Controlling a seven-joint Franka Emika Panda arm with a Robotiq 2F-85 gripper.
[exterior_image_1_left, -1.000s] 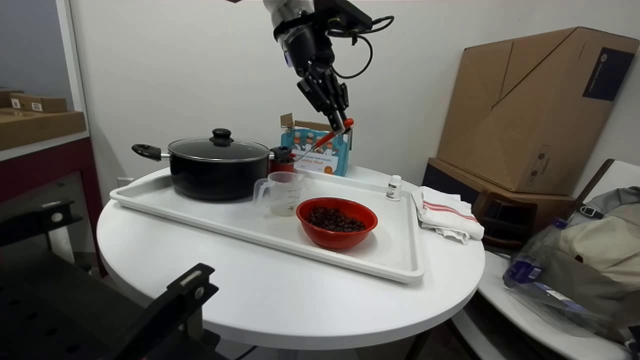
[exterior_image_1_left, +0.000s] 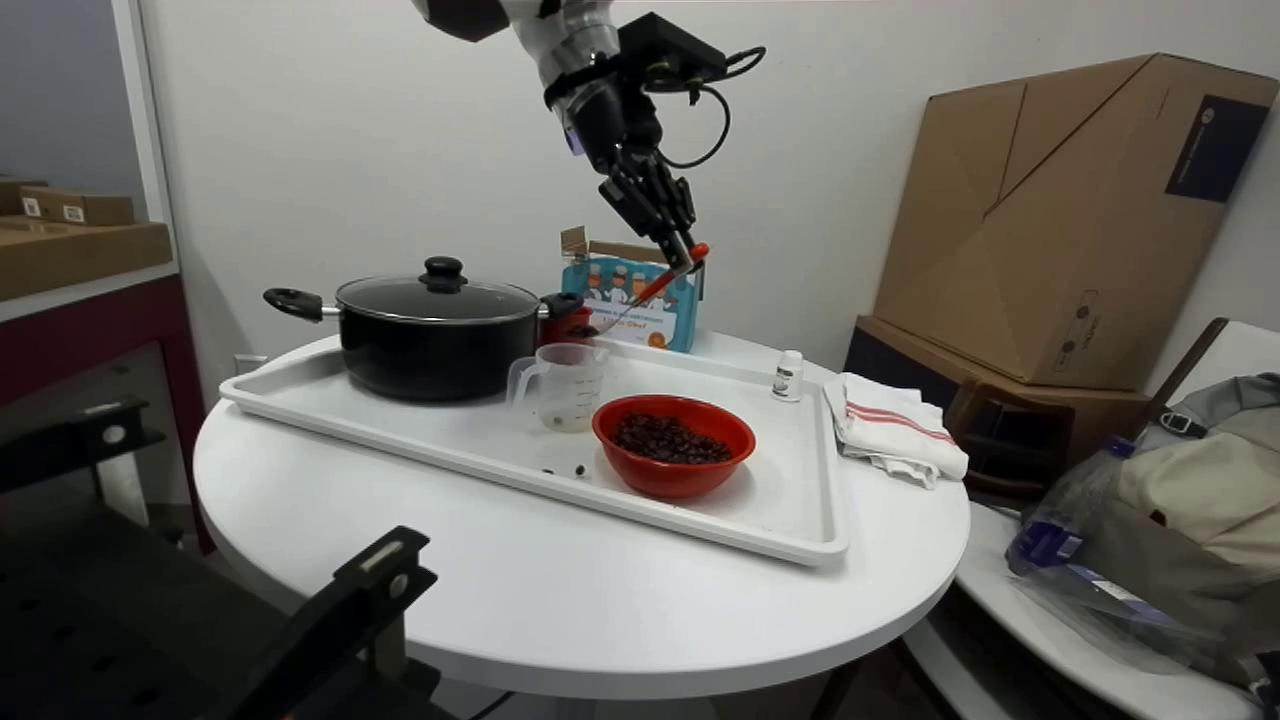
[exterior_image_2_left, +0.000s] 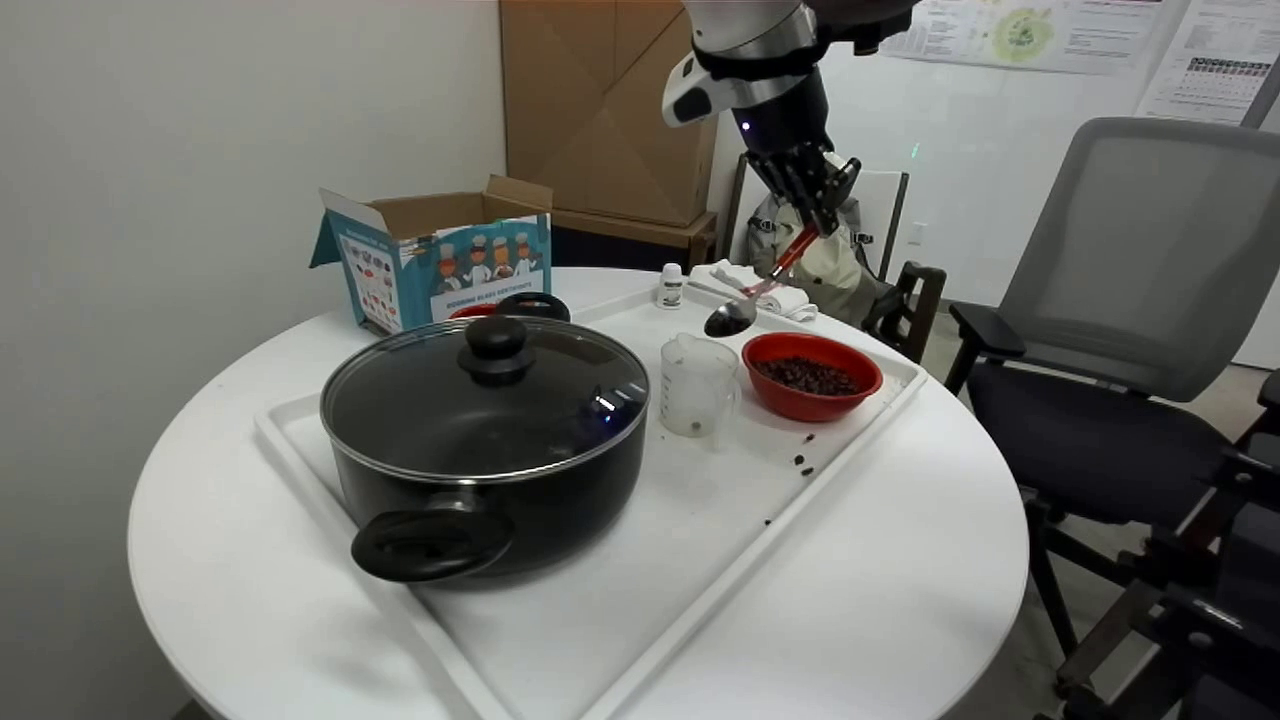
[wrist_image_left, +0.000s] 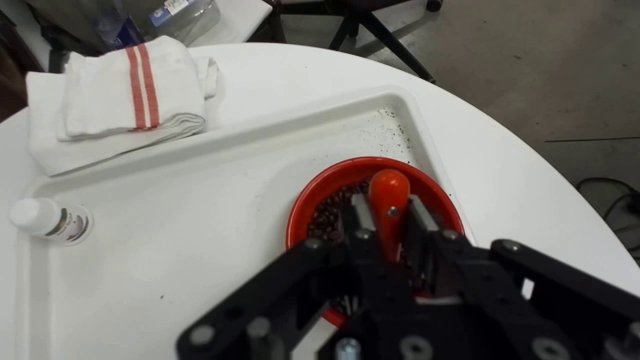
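My gripper (exterior_image_1_left: 684, 257) is shut on the red handle of a spoon (exterior_image_1_left: 653, 288), which slopes down to the left. The spoon's bowl (exterior_image_2_left: 731, 318) is in the air near the clear measuring cup (exterior_image_2_left: 698, 384); it looks dark, and beans on it are hard to make out. A dark speck shows low in the cup. Beside the cup is a red bowl (exterior_image_1_left: 674, 446) holding dark beans (exterior_image_1_left: 667, 439). A few loose beans (exterior_image_2_left: 801, 461) lie on the white tray (exterior_image_2_left: 672, 600). In the wrist view the handle's end (wrist_image_left: 390, 189) stands between the fingers.
A lidded black pot (exterior_image_2_left: 480, 444) takes up one end of the tray. Behind it stands an open blue box (exterior_image_2_left: 480, 266). A small white bottle (exterior_image_1_left: 788, 376) and a folded towel (exterior_image_1_left: 890, 426) are at the other end. The table front is clear.
The arm has shifted slightly left and the spoon has tipped, its bowl now lower. Dark beans now lie on the tray in front of the cup, where none showed before.
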